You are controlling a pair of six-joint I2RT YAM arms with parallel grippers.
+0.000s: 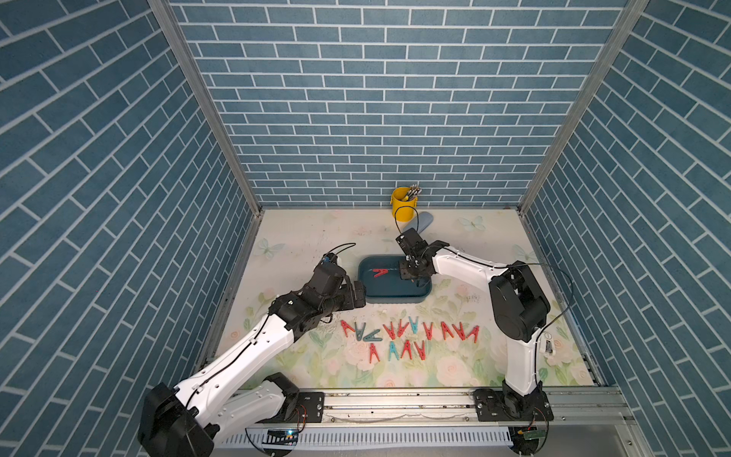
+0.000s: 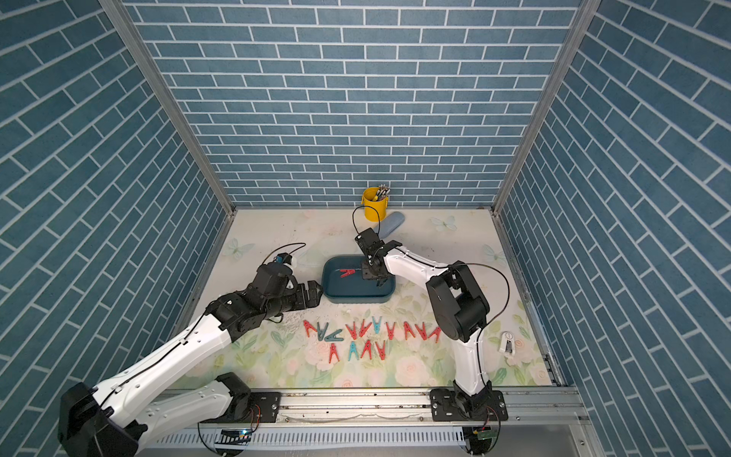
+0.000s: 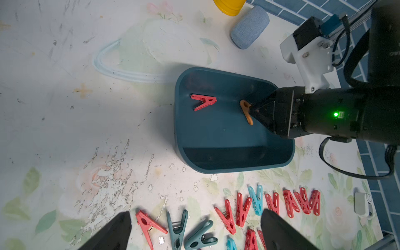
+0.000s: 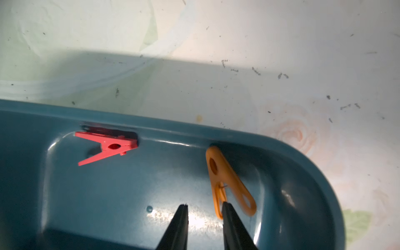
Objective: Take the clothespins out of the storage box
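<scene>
The dark teal storage box holds a red clothespin and an orange clothespin. My right gripper is over the box at the orange one, part open, with a gap between its fingertips; whether it touches the pin is unclear. My left gripper hovers just left of the box, open, its blurred fingers at the bottom of the left wrist view. Several red, dark teal and light blue clothespins, such as a red one, lie on the table in front of the box.
A yellow cup of utensils and a grey-blue cylinder stand behind the box. A small white object lies at the right. The table's left part is mostly clear.
</scene>
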